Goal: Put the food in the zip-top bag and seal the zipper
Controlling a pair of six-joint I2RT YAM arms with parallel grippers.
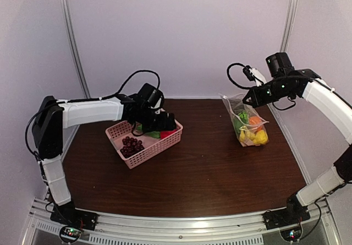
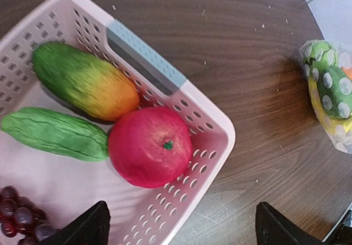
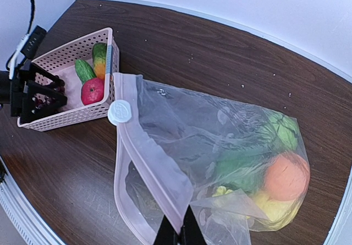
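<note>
A clear zip top bag (image 1: 247,125) stands at the right of the table with green, orange and yellow food inside. My right gripper is shut on the bag's pale zip rim, whose mouth gapes. At the left, the pink basket (image 1: 146,156) holds a red round fruit (image 2: 148,146), a green-orange papaya-like fruit (image 2: 85,82), a green cucumber-like vegetable (image 2: 55,134) and dark grapes (image 1: 131,146). Above the basket's right end hangs my left gripper, open, its fingertips wide apart and nothing between them.
Bare brown table (image 1: 203,173) lies between basket and bag. Walls close in at the back and both sides. The basket's raised rim (image 2: 220,121) stands beside the red fruit.
</note>
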